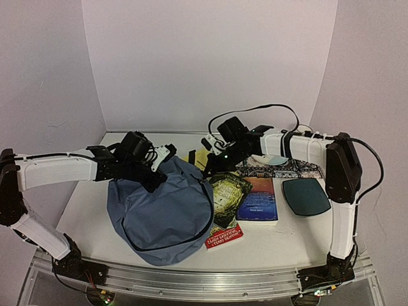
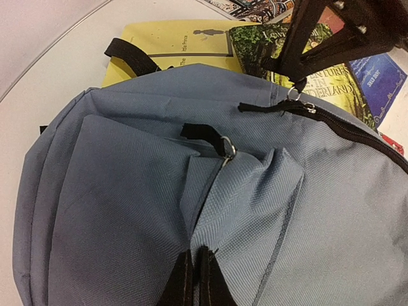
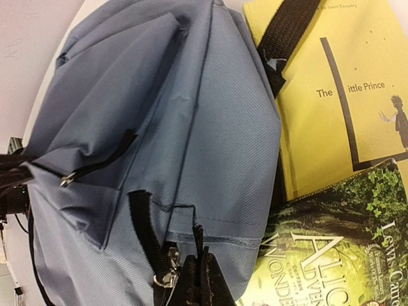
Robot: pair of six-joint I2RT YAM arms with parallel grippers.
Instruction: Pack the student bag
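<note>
The grey-blue backpack [image 1: 162, 223] lies at the left of the table. My left gripper is shut on a fold of its fabric. My right gripper is shut, over the zipper and its black pull tab [image 3: 143, 223]; I see nothing clearly held in it. A yellow Little Prince book [image 3: 338, 57] lies beside the bag, with the Alice book [image 1: 226, 194] overlapping it and a red book [image 1: 223, 239] below.
A blue book [image 1: 258, 207] and a dark teal rectangular item [image 1: 306, 196] lie at the right. A patterned item [image 1: 306, 169] is behind them, partly under the right arm.
</note>
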